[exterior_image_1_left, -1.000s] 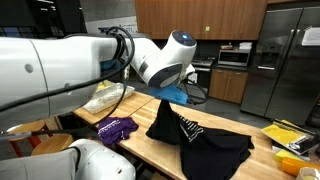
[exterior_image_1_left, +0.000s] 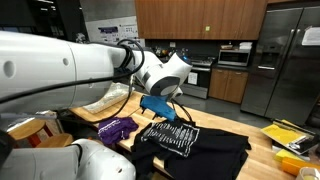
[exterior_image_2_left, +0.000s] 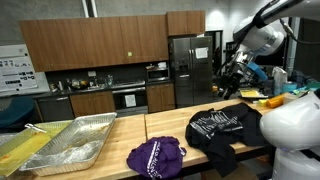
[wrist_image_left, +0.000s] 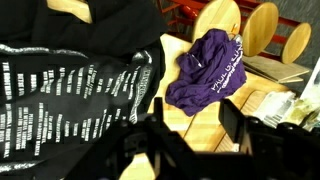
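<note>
A black cloth with white lettering (wrist_image_left: 75, 95) lies spread and wrinkled on the wooden table, along the left of the wrist view. In exterior view 1 this black cloth (exterior_image_1_left: 195, 147) reaches over the near table edge. My gripper hangs above the table with its dark fingers apart, bare wood and a bit of purple showing between them. No cloth shows caught in the fingers. A crumpled purple cloth (wrist_image_left: 207, 72) with white print rests beside the black one; it also shows as a purple cloth (exterior_image_2_left: 156, 158) in exterior view 2.
Yellow packages (exterior_image_1_left: 288, 137) lie at the table's right side. A clear plastic tray (exterior_image_2_left: 70, 140) stands at the left. Round wooden stools (wrist_image_left: 262, 25) are off the table's edge. Bare tabletop (exterior_image_2_left: 165, 124) is free behind the cloths.
A raised part of the black cloth hung from my gripper a second ago. It has since sunk to the table, and the gripper has lowered slightly, shifted left and opened.
</note>
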